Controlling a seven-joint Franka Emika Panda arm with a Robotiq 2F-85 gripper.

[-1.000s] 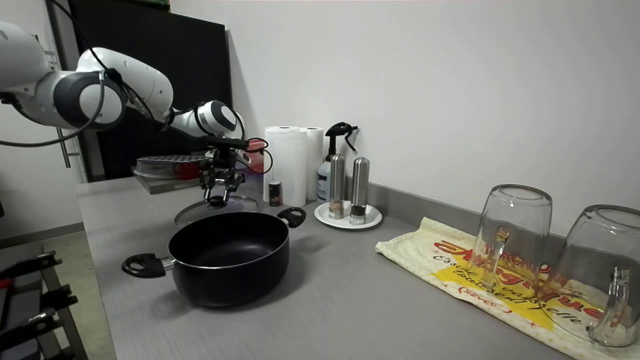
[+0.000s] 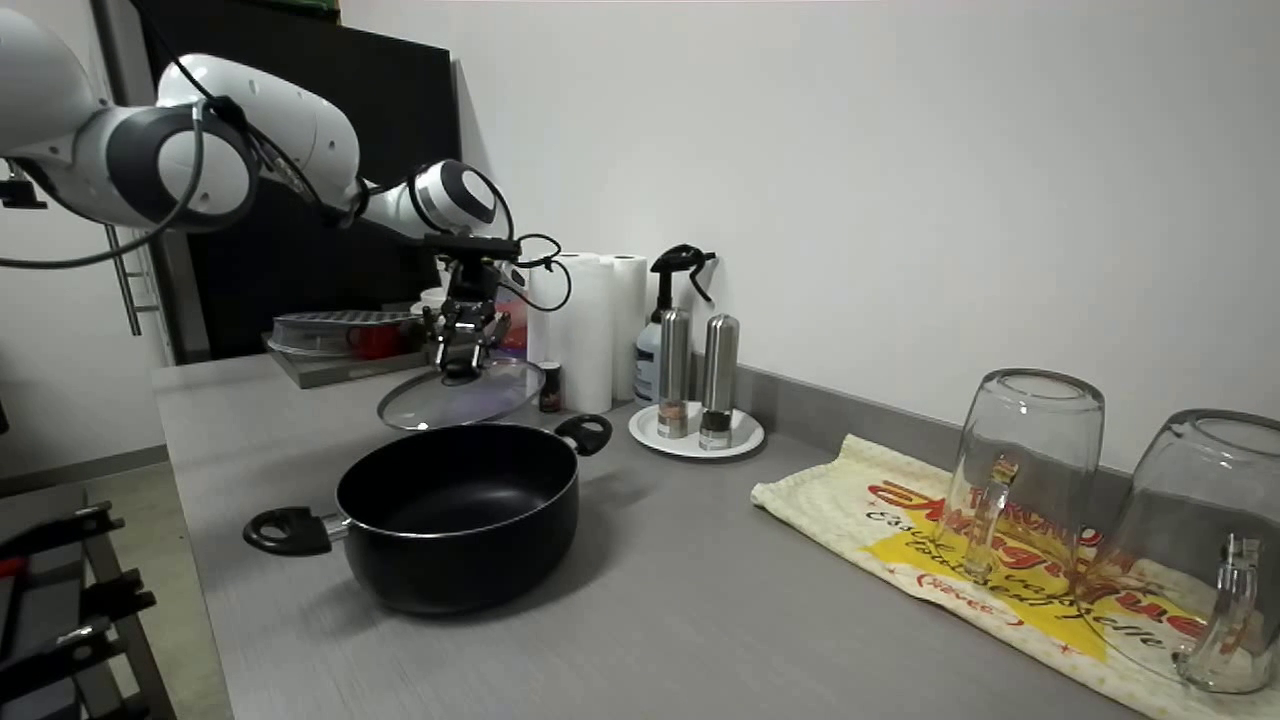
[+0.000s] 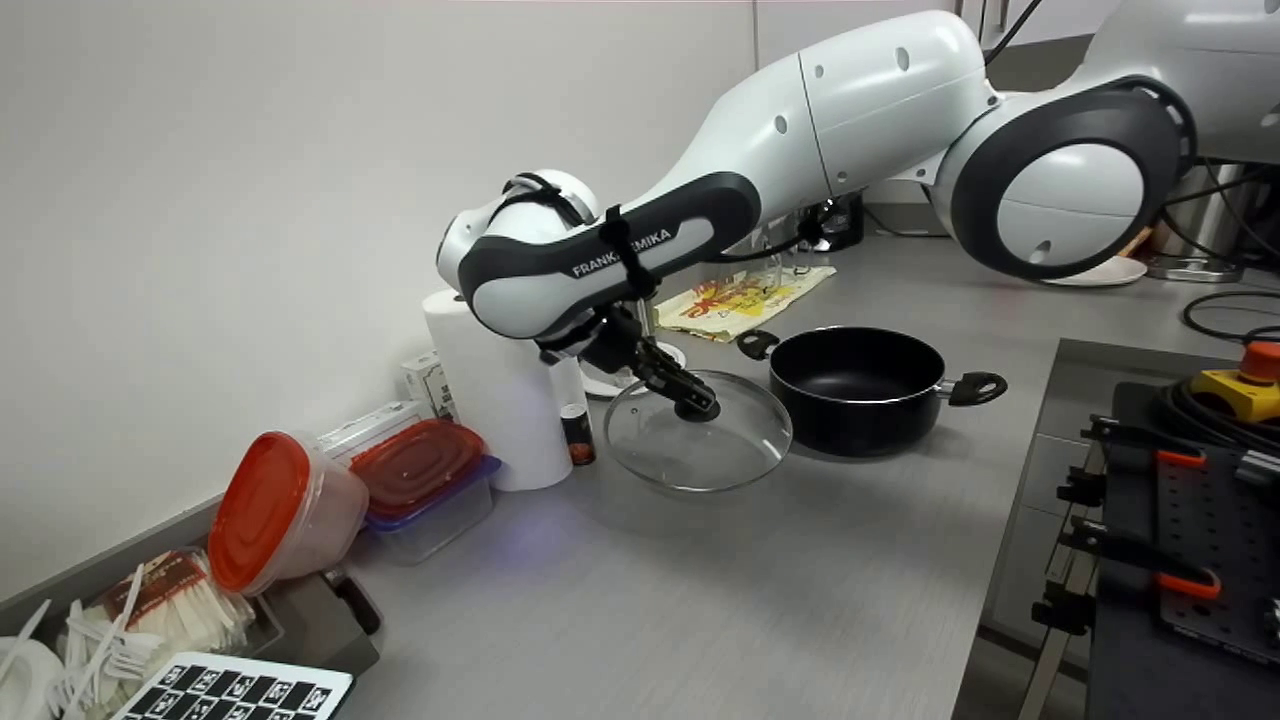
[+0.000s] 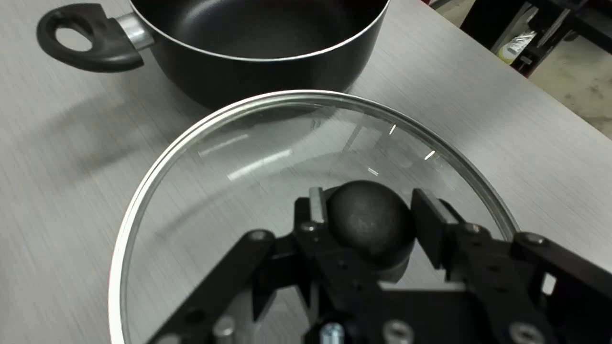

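Observation:
My gripper is shut on the round black knob (image 4: pixel 370 223) of a clear glass lid (image 4: pixel 229 200) with a metal rim. The lid hangs tilted above the counter, as exterior view 2 shows the lid (image 3: pixel 648 444) beside the pot (image 3: pixel 854 414). In exterior view 1 the gripper (image 2: pixel 459 360) and lid (image 2: pixel 420 402) are behind the black pot (image 2: pixel 462 564). The pot stands uncovered and looks empty, a handle on each side. In the wrist view, the pot (image 4: pixel 258 74) lies just beyond the lid's far rim.
Paper towel rolls (image 2: pixel 576 336) and a small dark shaker (image 2: pixel 549 388) stand close to the lid. Two mills rest on a white plate (image 2: pixel 648 426) by the wall. Glass mugs (image 2: pixel 1038 456) sit upside down on a cloth (image 2: pixel 828 498). Counter in front of the mills is clear.
The lid has risen off its lower position and shifted to the right in exterior view 1, with my gripper on its knob. The pot has stayed put.

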